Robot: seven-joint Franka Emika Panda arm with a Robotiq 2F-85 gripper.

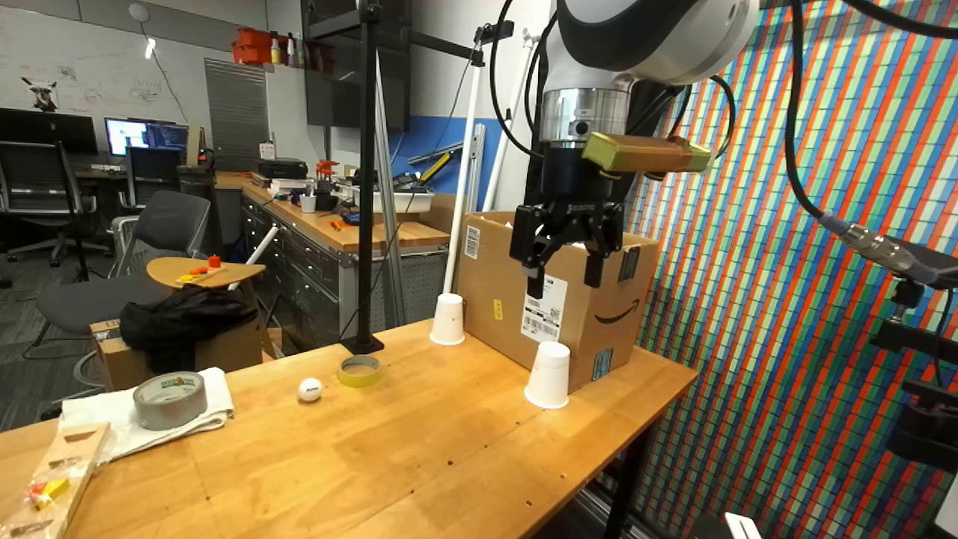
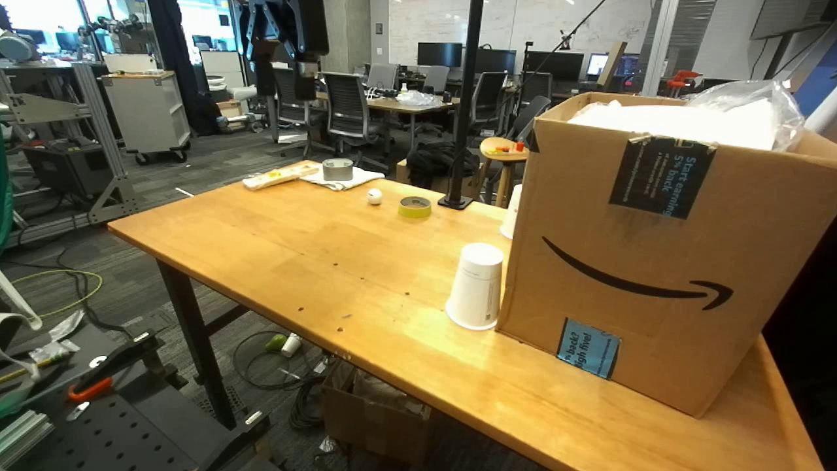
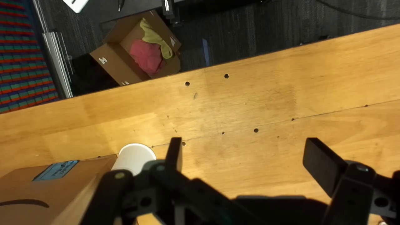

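Note:
High above the table, my gripper (image 1: 566, 277) stands open with nothing between its fingers. The wrist view shows its two dark fingers (image 3: 325, 165) wide apart over bare wood. A white paper cup (image 1: 548, 377) rests upside down on the table beside the cardboard box, below my gripper. Another upside-down white cup (image 1: 447, 320) is farther back at the box's left side. Toward the table's far side lie a white ball (image 1: 310, 389) and a roll of yellow tape (image 1: 359, 370). A wide grey tape roll (image 1: 170, 400) sits on a folded white cloth (image 1: 215, 388).
The large cardboard box (image 2: 635, 259) fills one end of the table, close to both cups. A black upright post (image 1: 366, 198) rises from the table's edge. A wooden piece (image 1: 63, 476) lies near the grey tape. The table's middle (image 2: 314, 243) is clear.

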